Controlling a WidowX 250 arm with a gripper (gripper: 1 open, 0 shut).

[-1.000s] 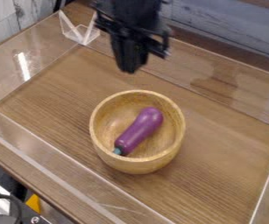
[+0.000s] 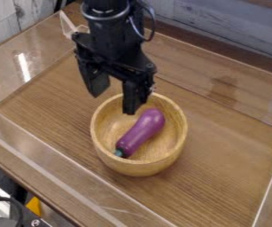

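My black gripper hangs over the back rim of a tan bowl, open, its two fingers apart with nothing visible between them. In the bowl lies a long purple object, like an eggplant, slanting from upper right to lower left, with a small teal end at the lower left. Part of the bowl's back is behind the gripper.
The wooden table is mostly clear on both sides of the bowl. A pale wall runs along the back. A cable and a small yellow item are at the bottom left.
My gripper has come forward and down from the back of the table to just over the bowl. The bowl and purple object have not visibly moved.
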